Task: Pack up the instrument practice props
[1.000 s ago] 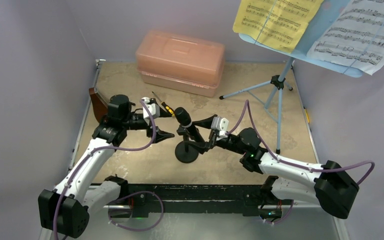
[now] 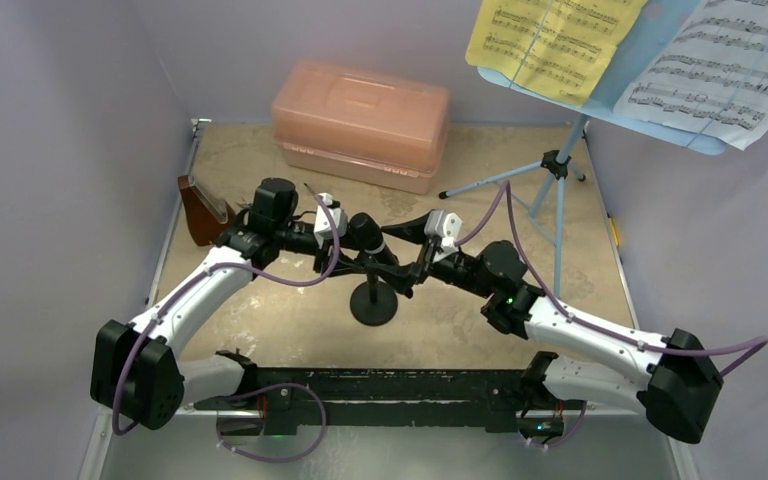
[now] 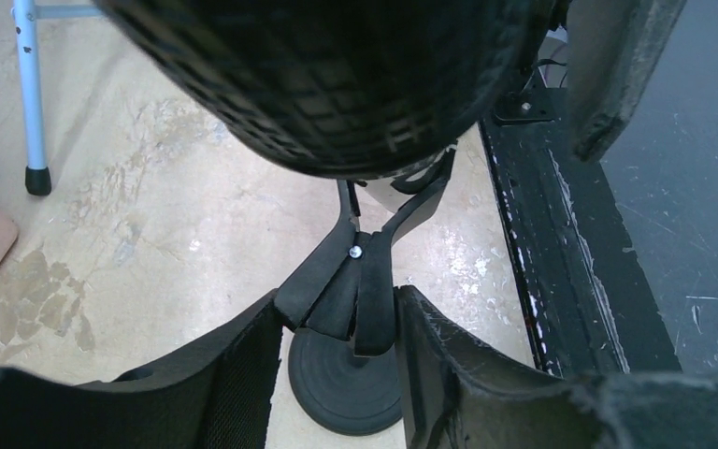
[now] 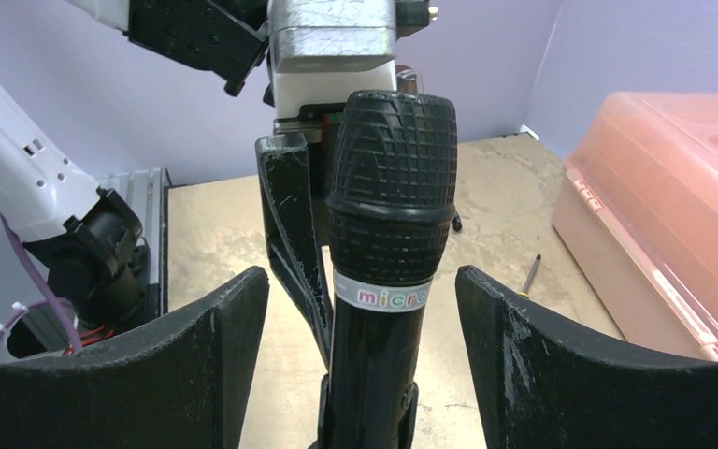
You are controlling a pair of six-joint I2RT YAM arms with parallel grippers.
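Observation:
A black microphone [image 2: 364,230] leans in the clip [image 3: 337,299] of a small desk stand, whose round base [image 2: 373,303] rests on the table. In the left wrist view the microphone's ribbed head [image 3: 337,84] looms close above the clip. My left gripper has its fingertips at both sides of the clip, partly apart; whether they grip it is unclear. My right gripper is open around the microphone body [image 4: 377,346], with gaps visible on both sides. One left finger [image 4: 290,201] shows behind the microphone in the right wrist view.
A closed pink case [image 2: 360,110] stands at the back. A light-blue tripod [image 2: 556,165] holds up sheet music [image 2: 550,45] at the right. Beside the left wall is a brown wooden object [image 2: 201,212]. A screwdriver tip [image 4: 530,274] lies near the case.
My left gripper has moved right, from beside the stand to its clip, now covering most of the screwdriver in the top view. My right arm has barely shifted.

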